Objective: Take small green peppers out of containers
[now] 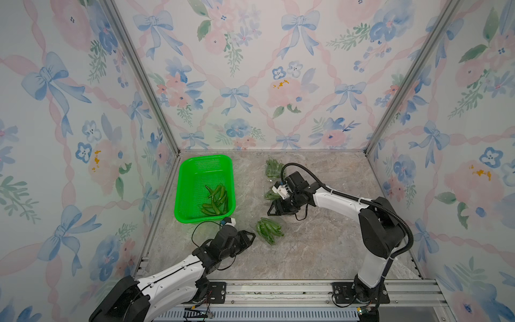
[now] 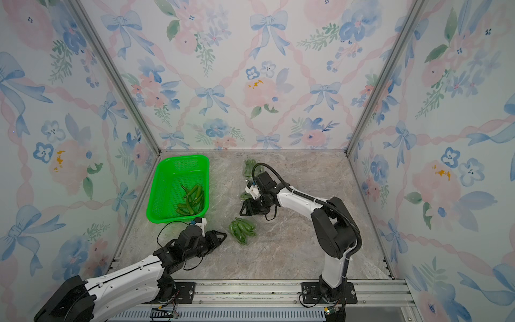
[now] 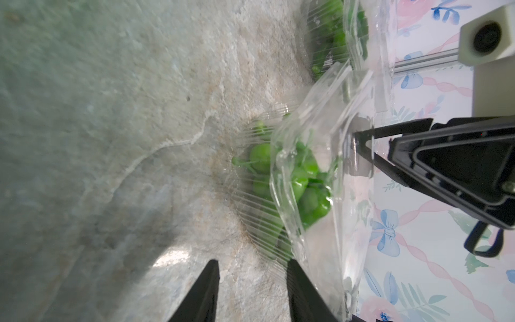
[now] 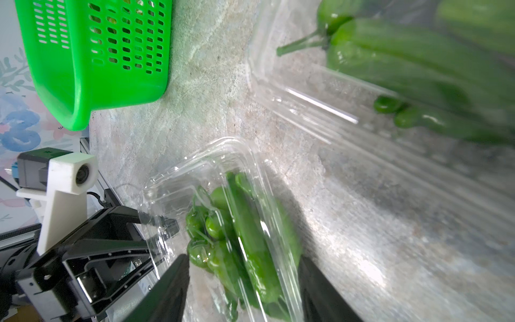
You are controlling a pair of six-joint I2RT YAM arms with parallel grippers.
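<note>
A clear plastic container of small green peppers (image 1: 269, 229) lies on the table between my two grippers. My left gripper (image 1: 253, 237) is at its left side, fingers part open; in the right wrist view its fingertips (image 4: 170, 229) overlap the clear wall. From the far right comes my right gripper (image 1: 272, 208), also part open, its fingertips (image 3: 360, 138) by the container's upright clear side in the left wrist view. Peppers (image 4: 244, 236) fill the container and none shows gripped. Whether either fingertip touches the plastic, I cannot tell.
A green basket (image 1: 185, 187) at the left back holds several loose peppers (image 1: 216, 201). Two more clear containers with peppers stand behind: one (image 1: 273, 168) at the back, another (image 1: 271, 194) partly hidden by my right arm. The right side of the table is free.
</note>
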